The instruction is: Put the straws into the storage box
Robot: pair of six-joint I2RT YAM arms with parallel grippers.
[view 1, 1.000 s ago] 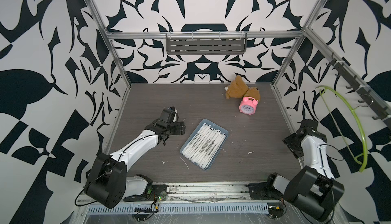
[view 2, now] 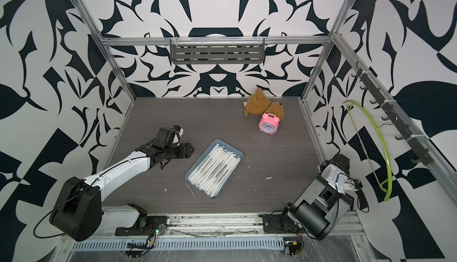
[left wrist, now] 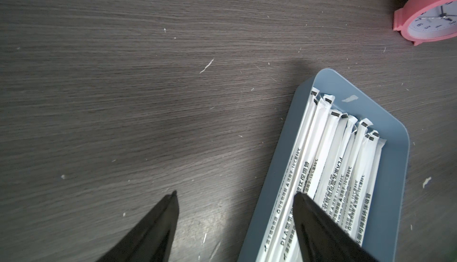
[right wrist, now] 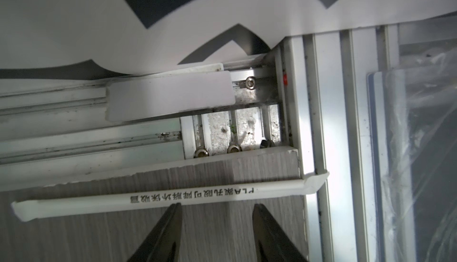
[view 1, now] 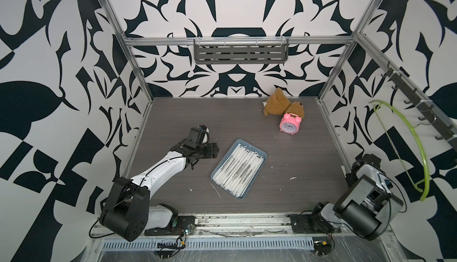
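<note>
A blue-grey storage box (view 1: pixel 260 165) stands mid-table, filled with white wrapped straws (left wrist: pixel 328 176). My left gripper hovers just left of the box, its fingers apart and empty. One loose straw (right wrist: pixel 190 195) lies at the table's front right corner by the aluminium rail in the right wrist view. My right gripper is over it, fingers apart with nothing between them. In the top views that straw is hidden behind my right arm.
A brown plush toy (view 1: pixel 276 102) and a pink alarm clock (view 1: pixel 289 125) stand at the back right. A green hanger-like loop (view 1: pixel 419 152) hangs on the right rail. The back left of the table is clear.
My right arm has turned and shifted at the right edge, its gripper now further outward and lower toward the near corner. My left arm has barely moved.
</note>
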